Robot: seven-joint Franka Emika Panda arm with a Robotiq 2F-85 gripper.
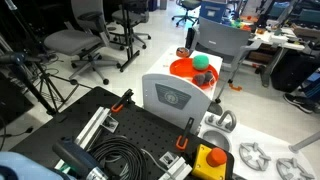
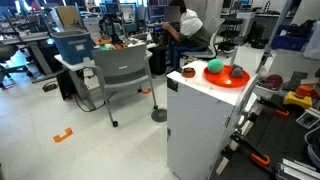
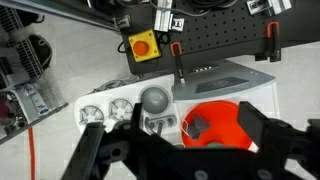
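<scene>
A red plate (image 1: 179,68) lies on the white counter, bearing a green round object (image 1: 200,62) and a small dark grey object (image 1: 204,78). A small brown round item (image 2: 188,72) stands beside the plate. From the wrist view, my gripper is open, its two black fingers (image 3: 268,143) wide apart with nothing held between them. Below it the red plate (image 3: 232,118) and the grey object (image 3: 196,126) show in part. The green object is mostly hidden there. Neither exterior view shows the gripper clearly.
A toy sink (image 3: 155,99) and stove burners (image 3: 90,113) adjoin the plate's counter. A grey curved panel (image 1: 172,97) stands upright at the counter's edge. A yellow box with an orange button (image 1: 211,161) sits on the black perforated base, near coiled black cable (image 1: 118,158).
</scene>
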